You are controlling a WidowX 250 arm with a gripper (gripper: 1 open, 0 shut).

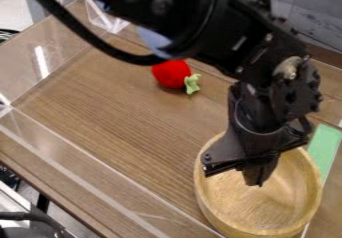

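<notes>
My black gripper [257, 164] hangs over the middle and back of a round wooden bowl [267, 207] at the lower right, its fingertips within the bowl's outline. The fingers look shut, with nothing visible between them; whether they touch the bowl cannot be told. A red vegetable-like object [171, 73] with a pale green top lies on the wooden table at the back, left of my wrist.
A green flat object [323, 142] lies right of the bowl, partly hidden. The table [107, 122] is clear at the middle and left. A clear container [104, 12] and a wall stand at the back.
</notes>
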